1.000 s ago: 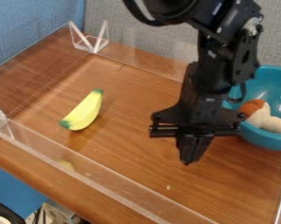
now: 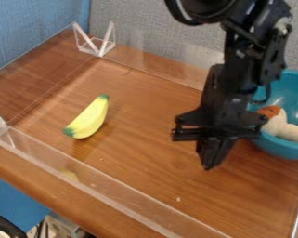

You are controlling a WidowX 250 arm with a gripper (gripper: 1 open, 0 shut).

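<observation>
My black gripper (image 2: 211,152) points down over the wooden table (image 2: 138,177), just left of a cyan bowl (image 2: 291,149). It is shut, with nothing visible between its fingers. A yellow banana (image 2: 89,116) lies on the left half of the table, apart from the gripper. In the bowl sits a pale object with an orange part (image 2: 275,125), partly hidden by the arm.
Clear acrylic walls (image 2: 101,190) run along the table's near and far edges, with white brackets at left. A grey padded wall (image 2: 151,28) stands behind. The middle and front of the table are clear.
The gripper has moved up and slightly to the right since a second ago, shifting a little near the bowl. The banana and bowl are unmoved.
</observation>
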